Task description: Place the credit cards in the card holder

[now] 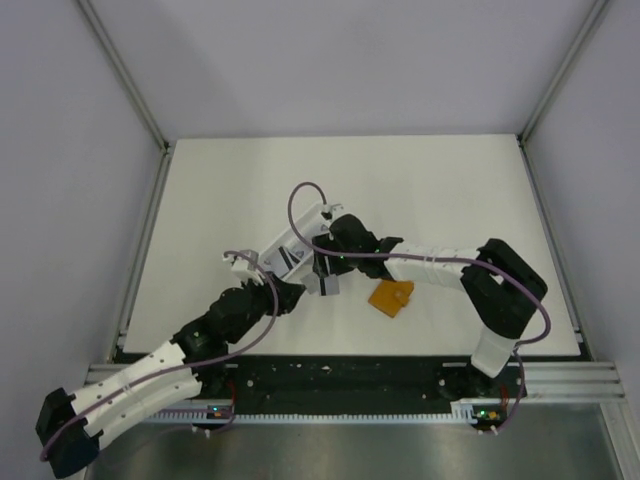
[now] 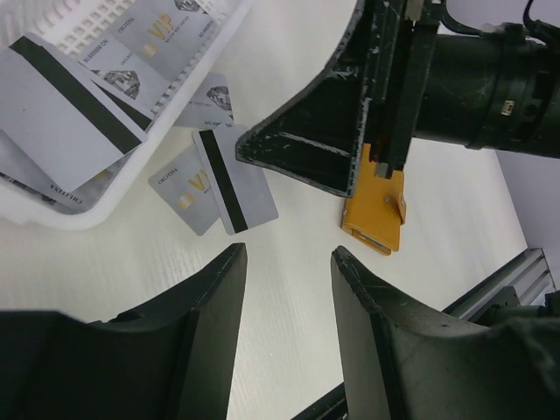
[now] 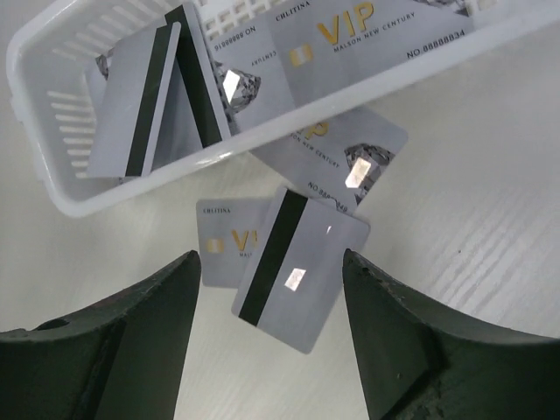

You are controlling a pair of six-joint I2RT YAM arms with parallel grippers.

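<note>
A silver card with a black stripe (image 3: 302, 262) lies on the table, partly over a VIP card (image 3: 223, 236). Another VIP card (image 3: 328, 162) reaches out from under the white basket's edge. More cards (image 2: 70, 109) lie inside the white basket (image 1: 298, 233). The orange card holder (image 1: 391, 297) rests flat to the right of the loose cards. My left gripper is part open and empty, left of the loose cards beside the basket. Just above those cards, my right gripper stands part open with nothing between its fingers.
The right arm (image 1: 430, 262) reaches over the table just above the card holder. Both grippers are close together near the basket. Table space at the back and far right (image 1: 450, 190) is clear.
</note>
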